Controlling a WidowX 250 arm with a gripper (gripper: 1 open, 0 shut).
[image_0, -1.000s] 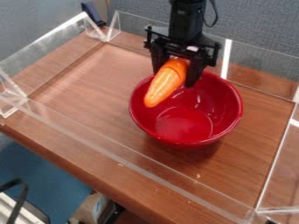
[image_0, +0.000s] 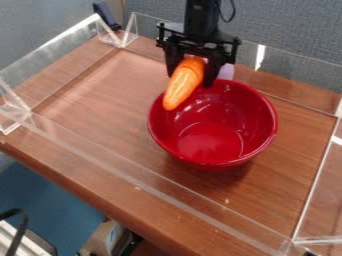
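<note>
My black gripper (image_0: 193, 62) is at the top centre of the view, shut on an orange carrot (image_0: 183, 82) that hangs tilted downward over the upper left rim of a red bowl (image_0: 221, 135). The bowl sits on the wooden tabletop, and its visible inside is empty. The fingertips are partly hidden behind the carrot. A small pale pink object (image_0: 226, 72) shows just behind the bowl, to the right of the carrot.
Low clear plastic walls (image_0: 289, 63) border the wooden table (image_0: 94, 110) on several sides. The table's left half is clear. Below the near left edge lie a blue floor and some grey items.
My gripper and the carrot have moved up and slightly back and left since a second ago, uncovering more of the bowl and the pink object behind it.
</note>
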